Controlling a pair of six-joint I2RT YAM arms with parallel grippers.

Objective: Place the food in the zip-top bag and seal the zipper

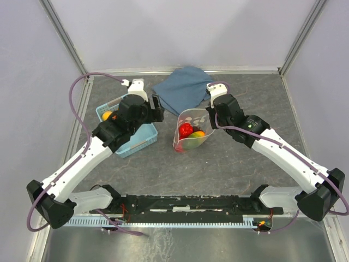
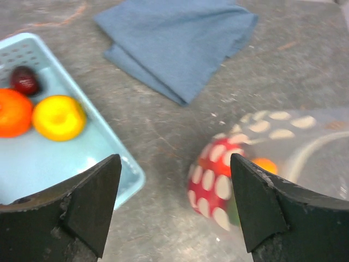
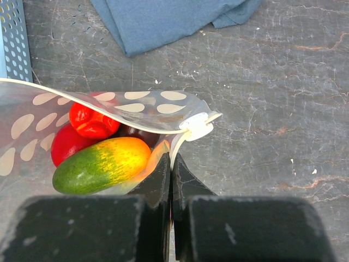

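The clear zip bag (image 3: pixel 24 139) with cream spots stands open on the table, holding a red pepper (image 3: pixel 94 120), a red round food (image 3: pixel 68 143), a green-yellow mango (image 3: pixel 103 165) and a dark item partly hidden behind them. My right gripper is shut at the bag's rim beside the white zip slider (image 3: pixel 197 126); the thin rim runs into its fingertips. To the left of the bag, my left gripper (image 1: pixel 158 109) hangs open by the basket's right side, with nothing between its fingers. In the left wrist view, the bag's spotted side (image 2: pixel 210 177) lies beyond the right finger.
A blue basket (image 2: pixel 128 169) at the left holds an orange (image 2: pixel 13 113), a yellow fruit (image 2: pixel 59 118) and a dark plum (image 2: pixel 24 81). Behind lies a folded blue cloth (image 1: pixel 185 87). Grey table at the right and front is clear.
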